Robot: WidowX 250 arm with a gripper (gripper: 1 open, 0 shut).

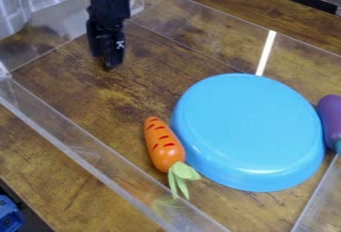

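Note:
The black gripper (110,47) hangs over the back left of the wooden floor inside a clear-walled box; whether its fingers are open is too dark and small to tell. An orange toy carrot (166,146) with pale green leaves lies in the lower middle, beside an upturned light blue round dish (248,129). A purple toy eggplant (330,121) is partly in view at the right edge, next to the dish.
Clear walls (100,166) bound the floor. The left and middle of the wooden floor (100,102) are otherwise bare. A small blue object (7,216) sits outside at the bottom left.

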